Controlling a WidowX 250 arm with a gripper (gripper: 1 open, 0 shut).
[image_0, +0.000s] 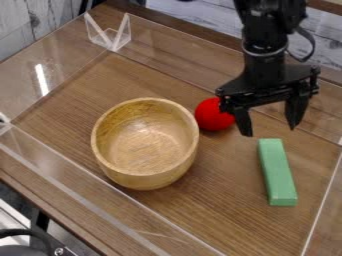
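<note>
My gripper is in the upper right, its black fingers pointing down and spread open above the table. A round red object lies just to its lower left, partly behind the gripper. A wooden bowl sits left of centre, beside the red object. A long green block lies on the table below the gripper, to the right. I cannot tell whether anything lies directly under the fingers.
The wooden table has clear room at the top left and along the bottom. A clear plastic piece stands near the back left.
</note>
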